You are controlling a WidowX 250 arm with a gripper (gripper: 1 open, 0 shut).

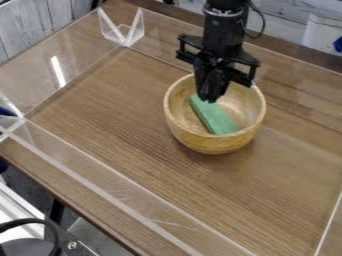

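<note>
A round wooden bowl [201, 140] sits on the wooden table, with a green oblong block [217, 117] lying inside it on a slant. The black gripper [211, 88] reaches down from the top over the back half of the bowl, just at or above the block's upper end. Its fingertips are close together; nothing clear shows between them, and whether they touch the block cannot be told.
A clear plastic folded piece [120, 28] stands at the back left. The table [94, 150] is bare to the left and in front of the bowl. Black cables lie beyond the lower left edge.
</note>
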